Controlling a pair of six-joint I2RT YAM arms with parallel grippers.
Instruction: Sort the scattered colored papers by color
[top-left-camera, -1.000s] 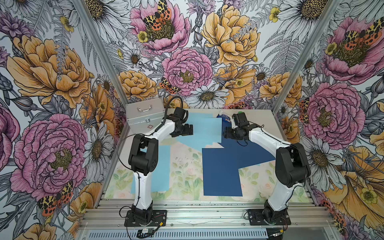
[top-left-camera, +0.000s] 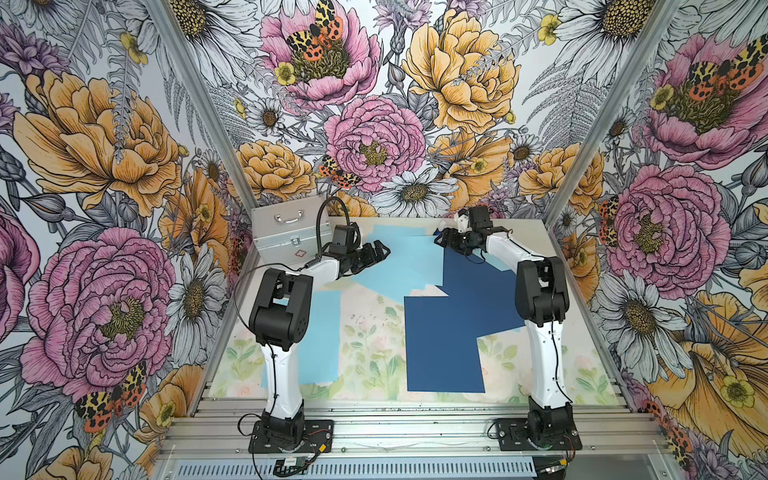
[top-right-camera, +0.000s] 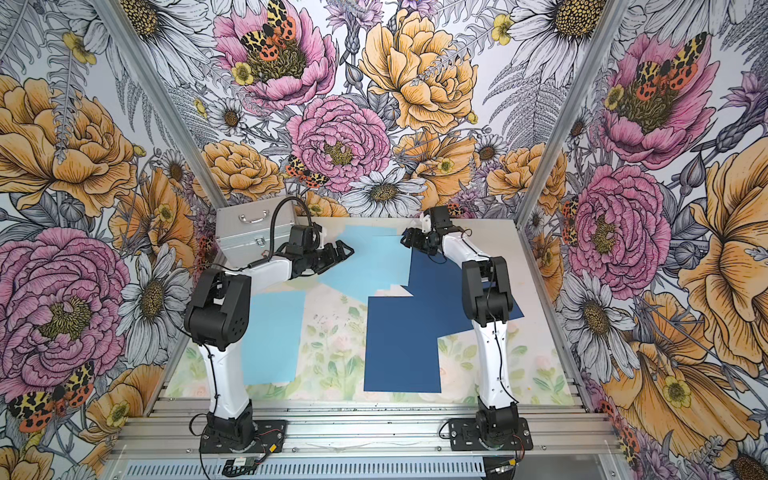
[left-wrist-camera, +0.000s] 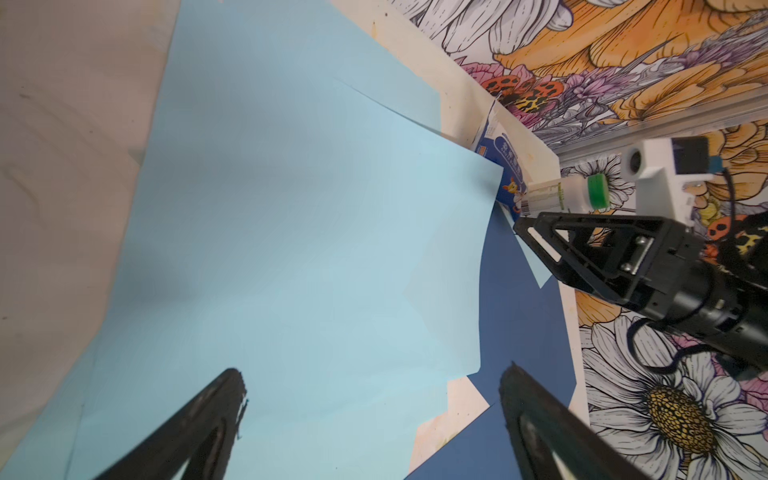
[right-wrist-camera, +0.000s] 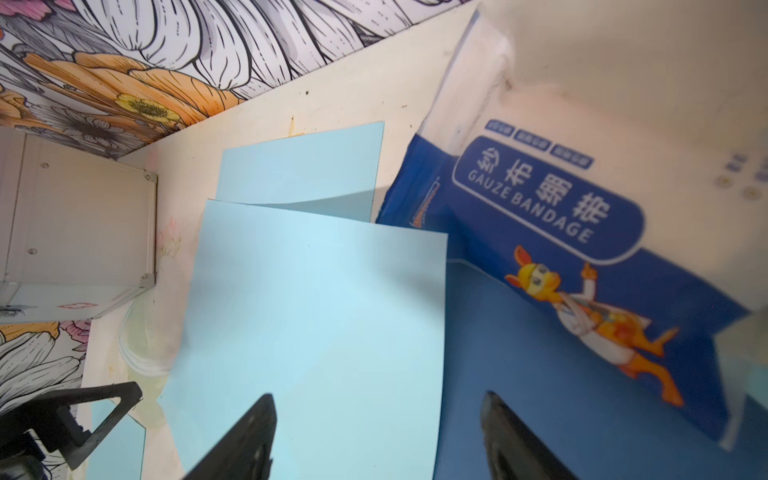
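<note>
Several light blue sheets (top-left-camera: 408, 268) overlap at the back middle of the table, and another light blue sheet (top-left-camera: 320, 344) lies apart at the front left. Dark blue sheets (top-left-camera: 444, 344) overlap from the middle toward the right; one dark edge meets the light pile. My left gripper stands open over the light blue pile, nothing between its fingers. At the back, my right gripper is open too, above the border where a light blue sheet (right-wrist-camera: 320, 320) overlaps dark blue paper (right-wrist-camera: 512, 376).
A gauze bandage packet (right-wrist-camera: 552, 192) lies on the papers at the back right, and a green-capped bottle (left-wrist-camera: 564, 194) shows near it. A silver case (top-left-camera: 288, 228) stands at the back left. Bare table (top-left-camera: 372, 344) shows at the front middle.
My right gripper has moved toward the back and slightly left. The left gripper has shifted a little, its fingers now spread wider. The sheets visible in the top left view look unmoved.
</note>
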